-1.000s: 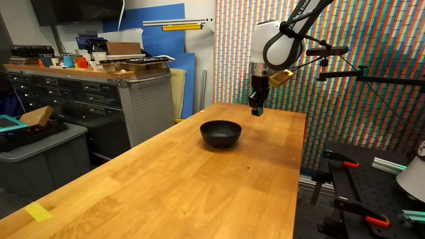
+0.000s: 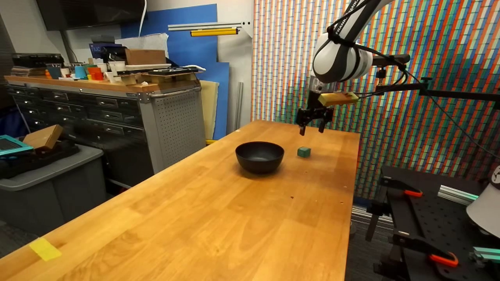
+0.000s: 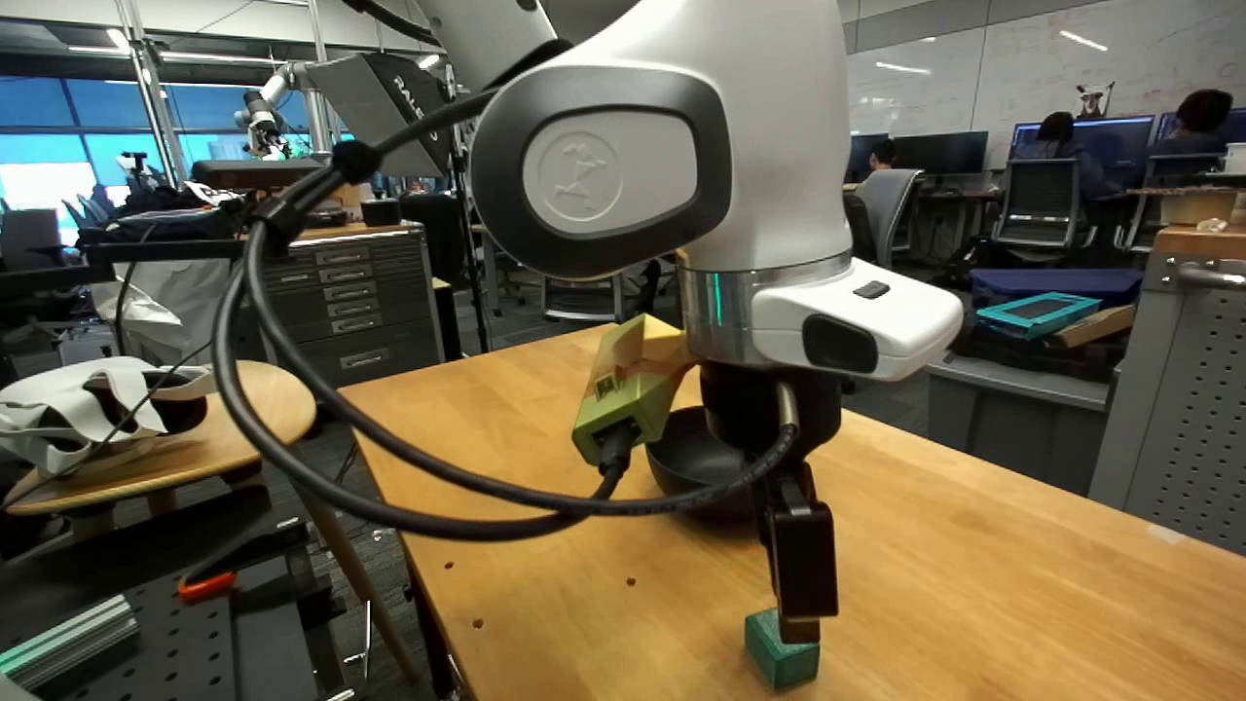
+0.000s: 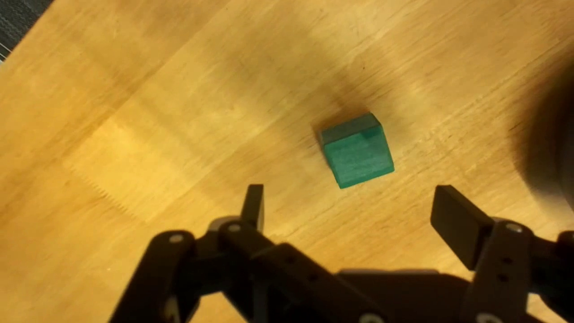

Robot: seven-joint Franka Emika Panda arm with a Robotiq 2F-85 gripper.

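A small green cube [image 2: 303, 152] appears to rest on the wooden table, to the right of the black bowl [image 2: 259, 157] in exterior view 1. Above the tabletop hangs my gripper [image 2: 312, 129], its two fingers spread apart and nothing between them. In the wrist view the cube [image 4: 359, 153] lies ahead of the fingertips, roughly centred across the gap and clear of both. Only the bowl's dark edge [image 4: 566, 145] shows at the right there. Exterior view 2 has the bowl [image 3: 701, 456] partly hidden behind the arm and cable, with a finger overlapping the cube [image 3: 783, 654].
The table [image 2: 220, 210] is bare apart from the cube and bowl, with a yellow tape piece [image 2: 45, 248] at its near left corner. A black cable [image 3: 491, 526] loops out from the wrist. A dark side bench [image 2: 440, 215] stands off the table's right edge.
One second ago the cube was up between the gripper's fingers. Now it is lower, apart from the gripper, and the fingers have opened. The wrist has turned and moved slightly right in exterior view 1.
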